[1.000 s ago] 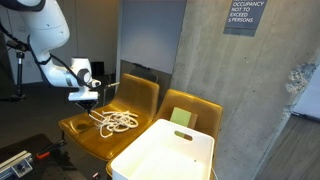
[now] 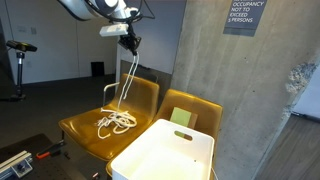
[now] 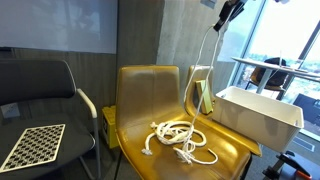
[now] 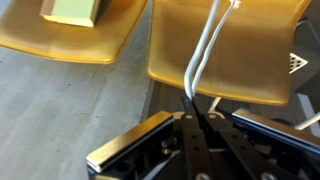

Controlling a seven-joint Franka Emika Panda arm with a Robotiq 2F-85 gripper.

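Observation:
A white rope [image 2: 118, 122] lies in loose loops on the seat of the brown chair [image 2: 145, 95] in exterior view 1. One stretch of it rises steeply to my gripper [image 2: 131, 46], high above the seat. In exterior view 2 two strands of rope [image 3: 192, 68] run up from the pile toward the gripper [image 3: 222, 22]. The wrist view has the rope [image 4: 206, 45] ending at the tip of my gripper, which is shut on it. Fine detail at the fingertips is hard to make out.
A large white bin [image 2: 165, 152] stands right of the rope's chair, in front of a second brown chair [image 2: 207, 116]. On that chair leans a yellow-green block [image 2: 181, 118]. A black chair [image 3: 55, 105] with a patterned board [image 3: 34, 146] is at left in exterior view 2.
From low beside the left chair, the gripper has climbed and moved right. Rope that trailed low to the gripper is now drawn up into a long, steep stretch; the bin is unmoved.

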